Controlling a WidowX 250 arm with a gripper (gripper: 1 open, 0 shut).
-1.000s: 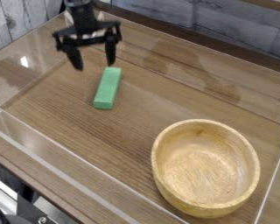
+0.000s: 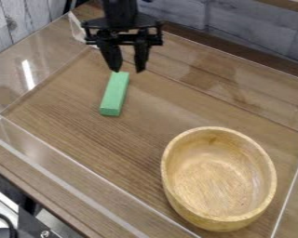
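Observation:
My gripper (image 2: 126, 58) hangs over the back of the wooden table, open, its two dark fingers pointing down with nothing between them. Below it, slightly to the left, a green block (image 2: 115, 94) lies flat on the table. At the front right stands an empty round yellow bowl (image 2: 220, 209).
The wooden table (image 2: 64, 130) is mostly clear across the middle and left. Walls line the back and left side. Something white, partly hidden, sits at the back left behind the arm. Black cable-like items show at the bottom left corner.
Over the last second my gripper has moved right from the back left to above the green block's far end. The block and the bowl are where they were.

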